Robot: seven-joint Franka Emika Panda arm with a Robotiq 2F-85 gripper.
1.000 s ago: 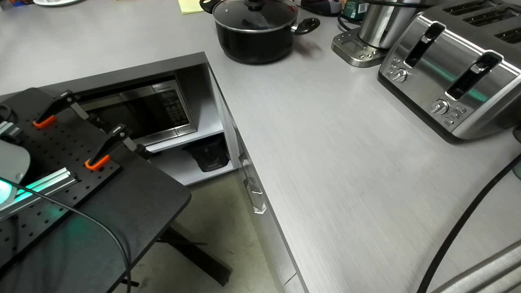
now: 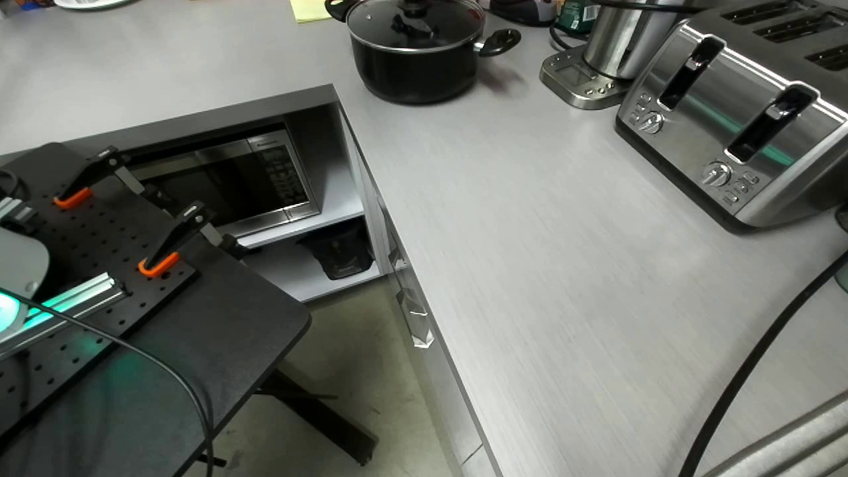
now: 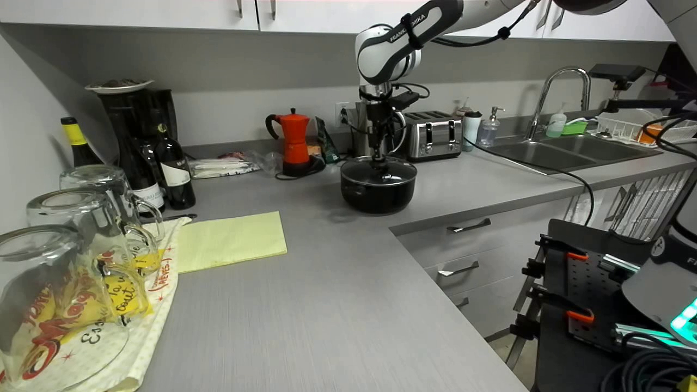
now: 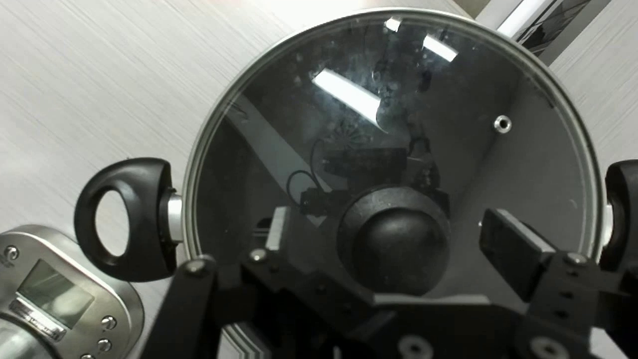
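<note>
A black pot (image 2: 417, 75) with two side handles stands on the grey counter near its inner corner. Its glass lid (image 4: 412, 89) is seated on the rim, with a round black knob (image 4: 400, 251) at the centre. In the wrist view my gripper is open above the lid, one finger on each side of the knob and a gap left on both sides. Exterior view 2 has the gripper pointing straight down over the pot (image 3: 377, 196); how far the fingertips are above the lid is hard to tell there.
A kettle base (image 2: 584, 79) and a steel toaster (image 2: 739, 119) stand beside the pot. Behind it is a red moka pot (image 3: 295, 140). Glass mugs (image 3: 59, 281) and a yellow sheet (image 3: 232, 240) lie left. The counter's front stretch is bare.
In exterior view 1 the pot and counter look the same as before. Only the dark reflection in the lid has shifted slightly.
</note>
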